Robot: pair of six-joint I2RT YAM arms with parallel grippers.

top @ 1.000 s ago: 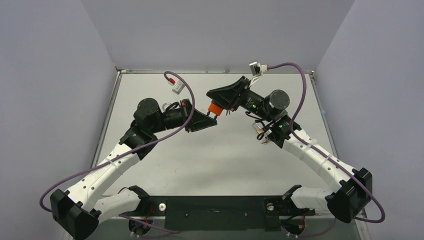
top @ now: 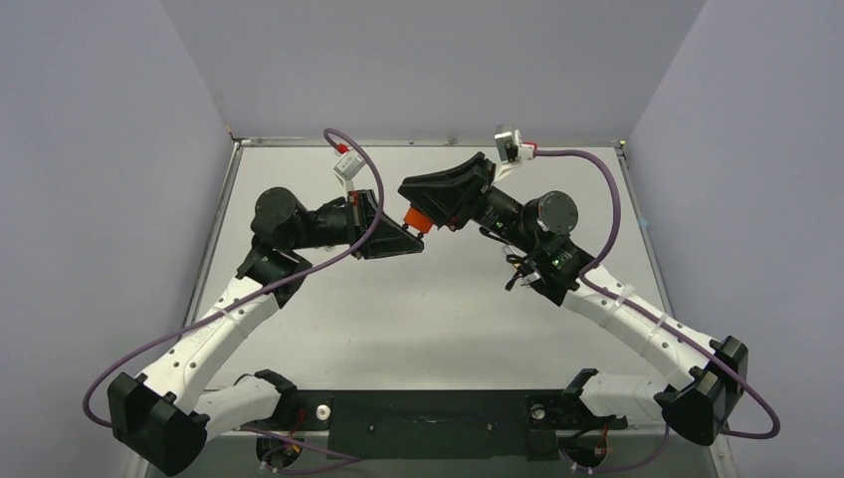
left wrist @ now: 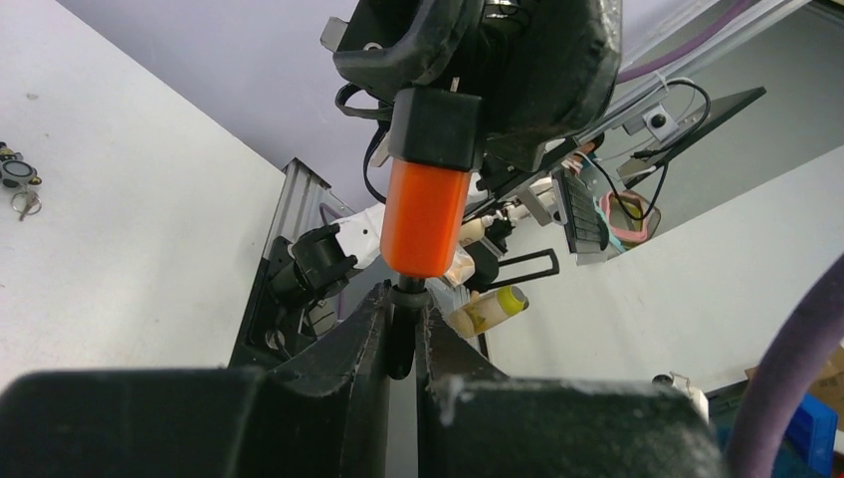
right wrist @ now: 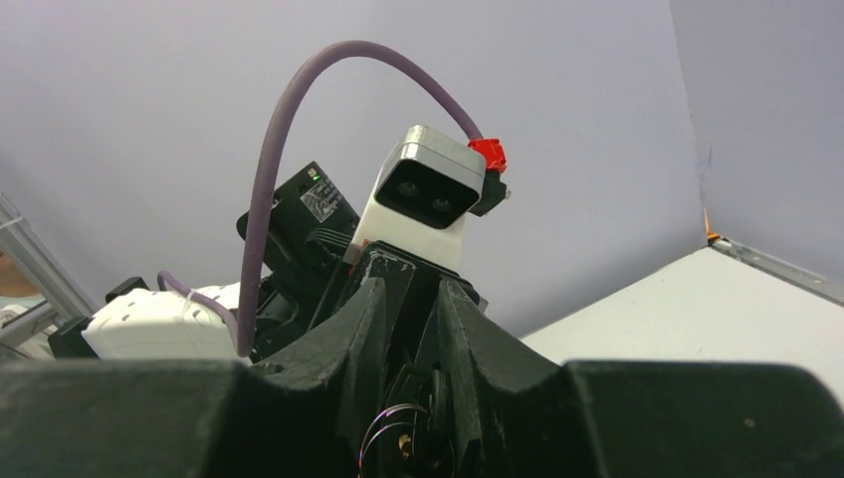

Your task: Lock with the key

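Observation:
An orange padlock point(top: 419, 220) with a black end is held between my two grippers, raised above the white table. My left gripper is shut on its dark lower part, below the orange body point(left wrist: 423, 219) in the left wrist view. My right gripper point(top: 423, 194) is shut at the padlock's other, black end point(left wrist: 435, 127); a short thin metal piece sticks up there, possibly the key, largely hidden. In the right wrist view, the left arm sits behind the right fingertips point(right wrist: 456, 304).
A small bunch of keys point(left wrist: 20, 176) lies on the white table point(left wrist: 139, 299). Another object under the right arm is mostly hidden in the top view. The table's middle is clear; grey walls stand at back and sides.
Both grippers and the held padlock have shifted slightly left in the top view, and the right arm's upper cable and wrist have moved a little. Both stay shut.

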